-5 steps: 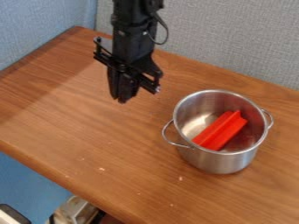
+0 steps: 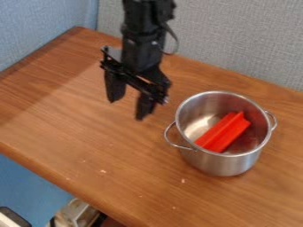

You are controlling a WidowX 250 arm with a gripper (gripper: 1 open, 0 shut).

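Note:
My black gripper (image 2: 133, 89) hangs over the middle of the wooden table, left of and apart from a steel pot (image 2: 219, 154). Its black fingers are spread open and slightly blurred, with nothing visible between them. Inside the pot lie red bar-shaped objects (image 2: 221, 130), apparently more than one.
The table (image 2: 83, 133) is clear to the left and front. A light padded wall stands behind it. The table's edge runs along the lower left, with blue floor and some metal hardware (image 2: 77, 213) beyond.
The gripper came slightly lower and toward the pot over the last second. The pot and red objects look unchanged.

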